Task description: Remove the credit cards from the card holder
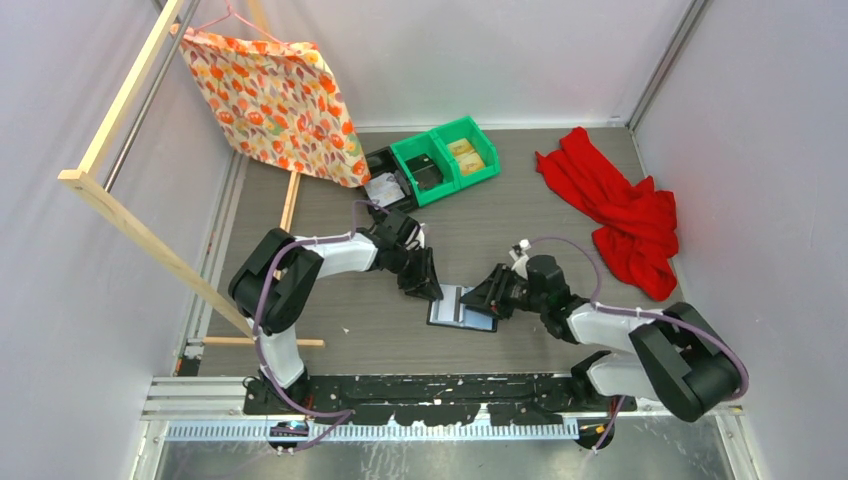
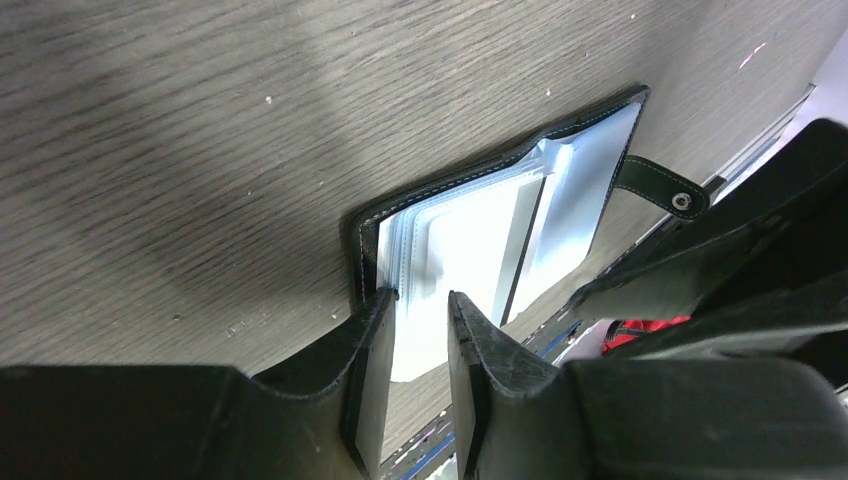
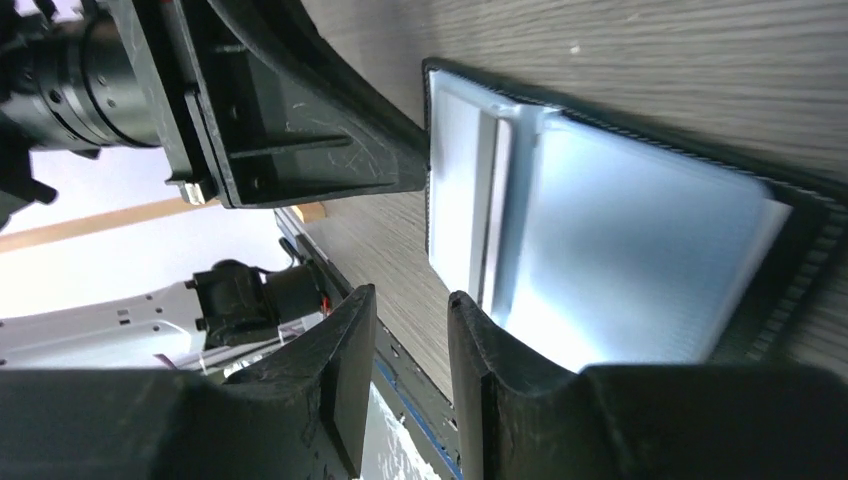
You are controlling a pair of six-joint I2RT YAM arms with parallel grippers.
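Observation:
The card holder (image 1: 461, 308) lies unfolded flat on the table, dark at the rim, with clear sleeves inside. In the left wrist view its black edge (image 2: 470, 175) and snap strap (image 2: 655, 186) show. A stack of whitish pockets (image 2: 455, 255) fills one half; I cannot tell separate cards in it. At the holder's left end, my left gripper is partly open, its fingertips over the pocket edge with nothing clearly gripped. My right gripper stands open over the holder's bluish half (image 3: 630, 235), its fingers empty.
Behind the arms stand green bins (image 1: 445, 158) and a black bin (image 1: 386, 190). A red cloth (image 1: 625, 215) lies at the right, and a patterned cloth (image 1: 275, 105) hangs from a wooden frame (image 1: 160, 245) at the left. Bare table separates the holder from the bins.

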